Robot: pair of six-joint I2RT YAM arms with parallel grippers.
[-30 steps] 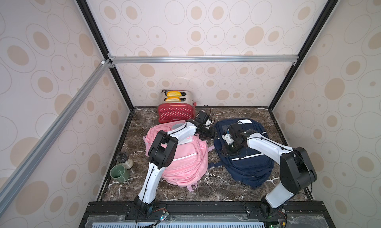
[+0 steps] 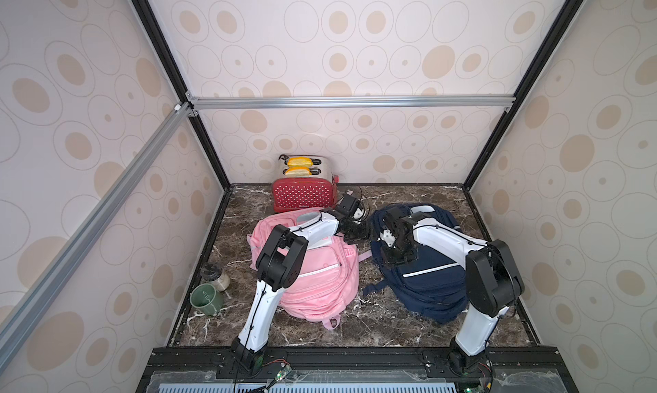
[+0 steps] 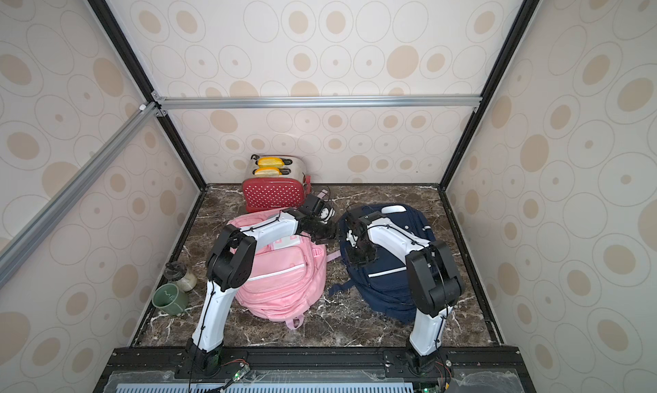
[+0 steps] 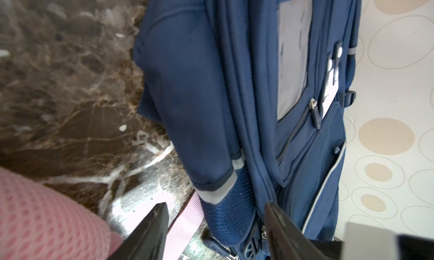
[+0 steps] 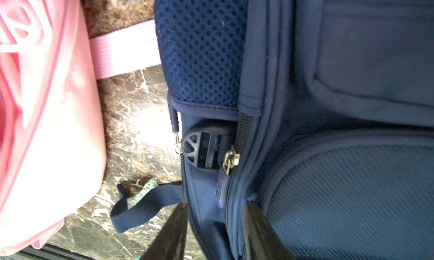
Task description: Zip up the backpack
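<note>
The navy backpack (image 2: 431, 290) lies on the right of the marble surface. In the right wrist view a metal zipper slider (image 5: 230, 160) with a fabric pull sits on its left side, by a buckle (image 5: 201, 149) and mesh pocket. My open right gripper hovers over that side, below the slider, nothing held between its fingers. My left gripper is open above the gap between the packs, facing the navy pack's side pocket. The pink backpack (image 2: 314, 290) lies to the left, under my left arm.
A red dotted bag (image 2: 301, 194) with yellow items on top stands at the back left. A green mug (image 2: 205, 298) and a jar (image 2: 215, 276) are at the front left. The wall closely borders the navy pack's right.
My right arm has moved leftward across the navy backpack, its gripper now nearer that pack's left side. My left arm looks unchanged.
</note>
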